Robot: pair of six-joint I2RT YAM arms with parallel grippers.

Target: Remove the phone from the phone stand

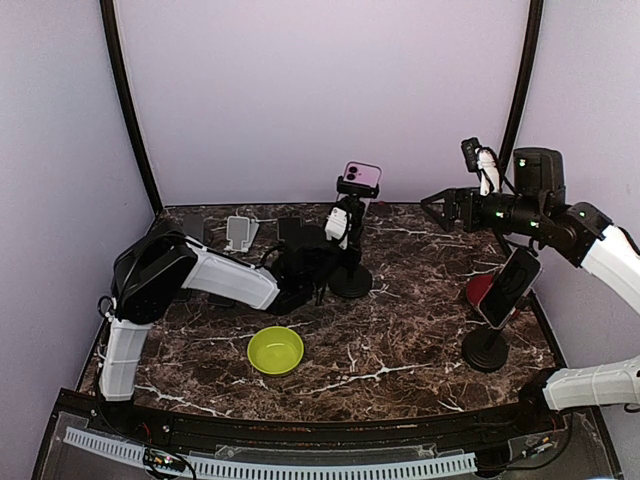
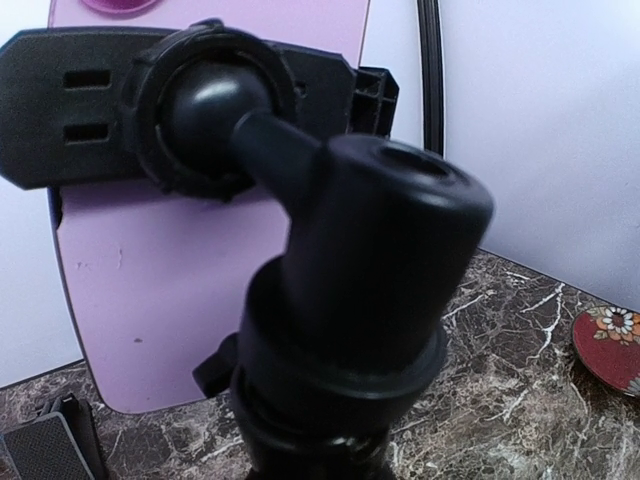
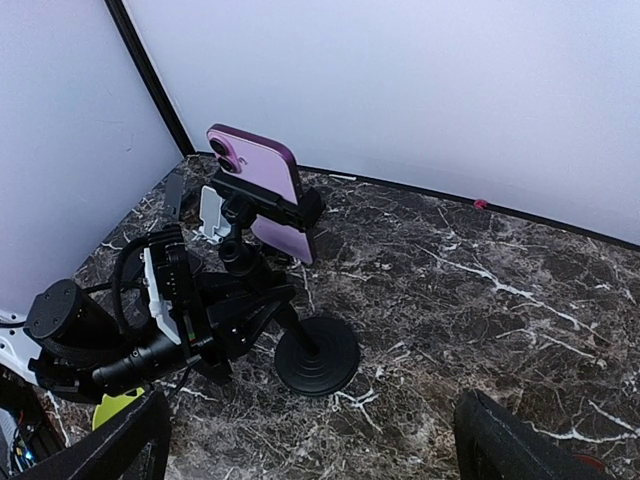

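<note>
A lilac phone is held in the clamp at the top of a black phone stand, near the back middle of the table. Seen from the right wrist, the stand's pole leans and the phone is tilted above its round base. My left gripper is shut on that pole, below the clamp. In the left wrist view the stand's head and the phone's back fill the picture; the fingertips are hidden. Raised at the right, my right gripper is open and empty.
A yellow-green bowl sits front of the left arm. Another black stand with a dark panel stands at the right, a red round object behind it. Small devices line the back left. Middle right is clear.
</note>
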